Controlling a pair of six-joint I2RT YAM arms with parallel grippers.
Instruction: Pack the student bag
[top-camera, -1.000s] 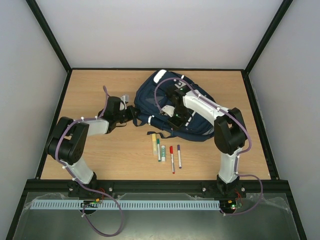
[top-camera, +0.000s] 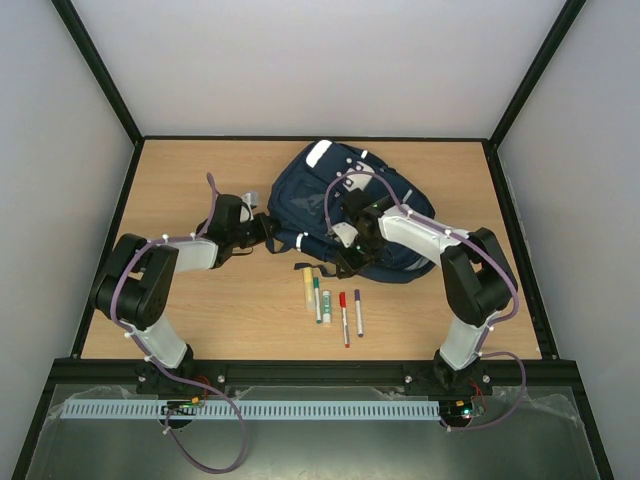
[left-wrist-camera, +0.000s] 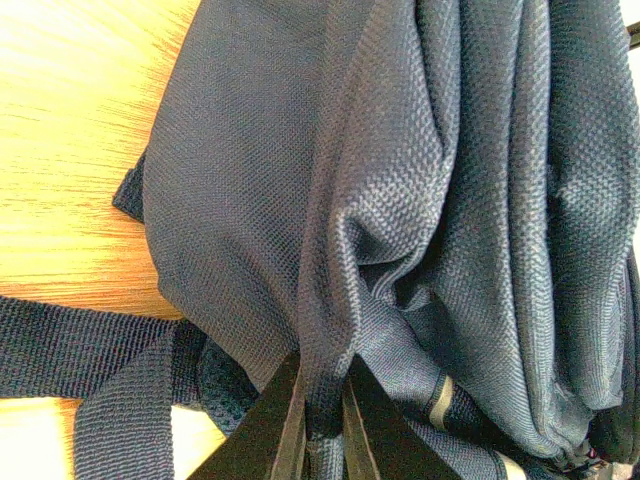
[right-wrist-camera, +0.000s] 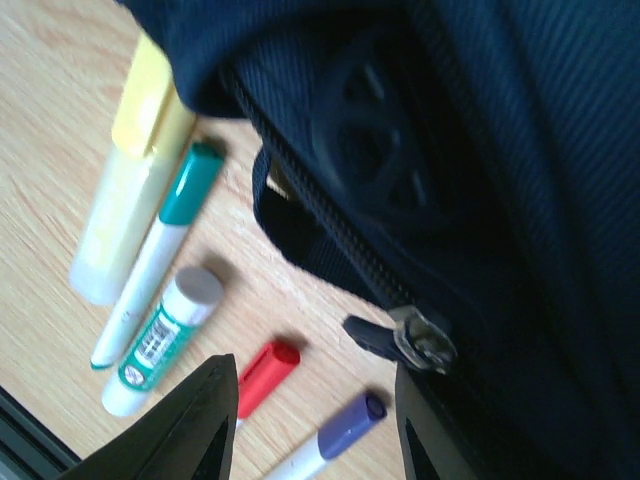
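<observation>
A navy backpack (top-camera: 315, 190) lies on the table. My left gripper (top-camera: 268, 226) is shut on its dark fabric (left-wrist-camera: 330, 290) at the bag's left end. My right gripper stands open over the bag's front edge, beside a zipper pull (right-wrist-camera: 420, 340). In front of the bag lie a yellow highlighter (top-camera: 308, 290), a teal marker (top-camera: 316, 300), a glue stick (top-camera: 326, 308), a red marker (top-camera: 344, 318) and a purple marker (top-camera: 358, 312).
Loose straps (top-camera: 318, 268) hang out at the bag's front. Bare wood (top-camera: 200, 310) shows at the front left and on the right side of the table; dark frame rails bound it.
My right gripper has moved down toward the front of the bag, its arm shifting slightly right. The left arm and the pens have not visibly moved.
</observation>
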